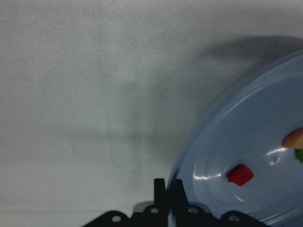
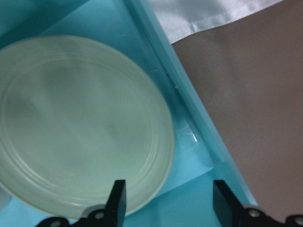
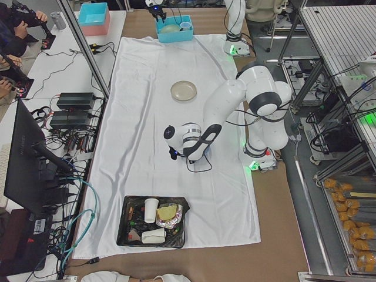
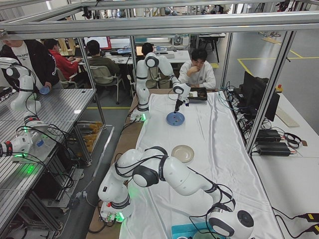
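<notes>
A blue plate (image 4: 175,119) lies on the white cloth, holding a red piece (image 1: 240,174), an orange piece (image 1: 293,138) and a green bit (image 1: 299,156). At its rim in the left wrist view is my left gripper, fingertips close together on either side of the rim. My right gripper stands open over a teal tray (image 2: 194,109) holding a pale green plate (image 2: 85,123); nothing shows between its fingers.
A beige plate (image 3: 184,90) lies mid-cloth. A black tray (image 3: 129,218) with cups and food items sits at the near end of the cloth. The cloth's left side is clear.
</notes>
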